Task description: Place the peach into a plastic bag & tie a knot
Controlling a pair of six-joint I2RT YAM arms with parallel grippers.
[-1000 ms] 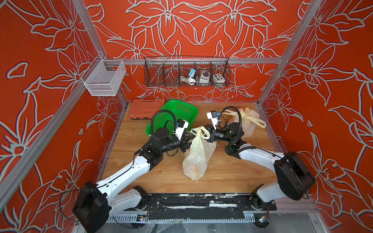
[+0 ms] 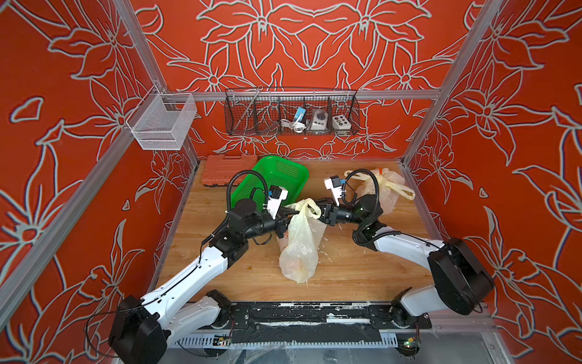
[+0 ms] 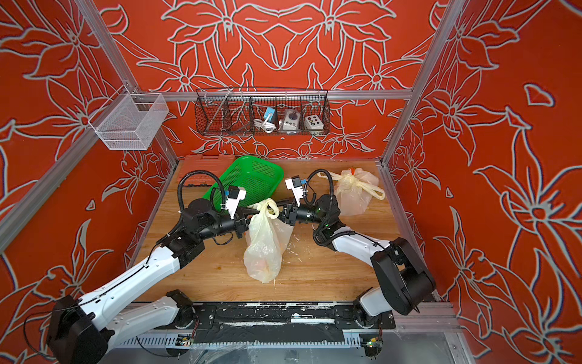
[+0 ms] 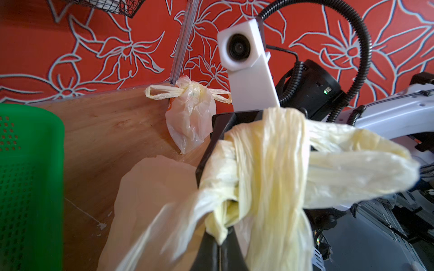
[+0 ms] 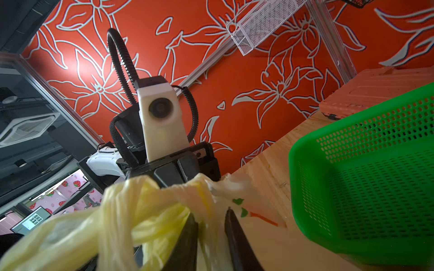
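Observation:
The pale yellow plastic bag [image 2: 300,245] hangs between my two grippers, its handles twisted and looped at the top. A faint pinkish shape, likely the peach [image 3: 260,267], shows through its lower end. In the left wrist view my left gripper is shut, a thin strip of the bag pinched at its fingertips. The right gripper has its fingers parted, with bag film between and behind them; loops of the bag drape over its body [image 4: 230,131] in the left wrist view.
A green basket [image 2: 297,176] stands behind the arms, beside an orange case [image 2: 227,170]. Another tied bag [image 2: 391,188] sits at the back right. The table [image 2: 363,273] is clear in front, apart from small white scraps.
My left gripper has moved a little left, away from the right one. The bag's upper end has shifted left too and hangs more vertically. The right gripper has turned slightly and its fingers show more.

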